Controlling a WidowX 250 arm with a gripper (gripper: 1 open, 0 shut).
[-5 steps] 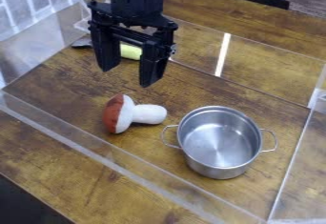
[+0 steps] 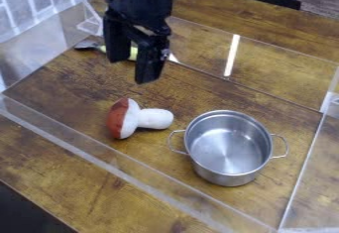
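My dark gripper [image 2: 133,60] hangs over the back left of the wooden board, open, above and behind a toy mushroom [image 2: 138,119] with a red and white cap and white stem, which lies on its side. A steel pot [image 2: 228,153] with two wire handles stands empty to the right of the mushroom. A pale green and yellow object [image 2: 90,46] lies partly hidden behind the gripper.
Clear low walls edge the wooden surface [image 2: 66,158] at left, front and right. Bare wood lies at the front left and behind the pot. A thin white strip [image 2: 233,57] lies at the back right.
My gripper has turned and moved a little upward in the view. The mushroom and pot have not moved.
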